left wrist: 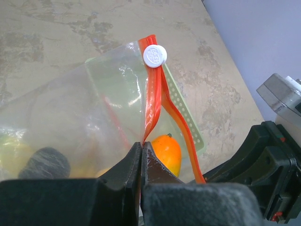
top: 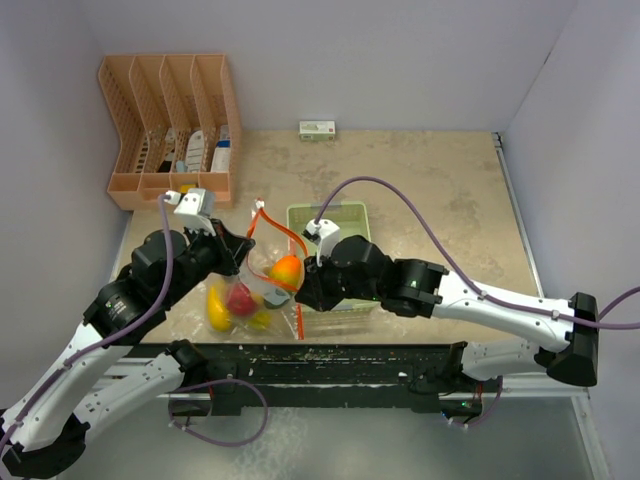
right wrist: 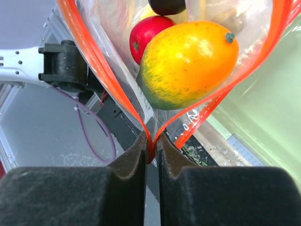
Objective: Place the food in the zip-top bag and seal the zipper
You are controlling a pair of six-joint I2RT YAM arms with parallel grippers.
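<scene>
A clear bag with orange zipper (top: pixel 280 228) holds a mango (right wrist: pixel 188 63), a red fruit (right wrist: pixel 146 35), yellow food (top: pixel 218 308) and a dark item (left wrist: pixel 44 165). My left gripper (top: pixel 238 258) is shut on the bag's rim, where the orange strip runs into its fingertips (left wrist: pixel 142 146); a white slider (left wrist: pixel 154 55) sits at the strip's upper end. My right gripper (top: pixel 308 290) is at the bag's other end, its fingertips (right wrist: pixel 154 153) close together around the converging orange zipper strips.
A green container (top: pixel 352 220) stands behind the bag. A tan organizer (top: pixel 128 180) is at the back left and a small box (top: pixel 317 130) at the back. The right side of the table is clear.
</scene>
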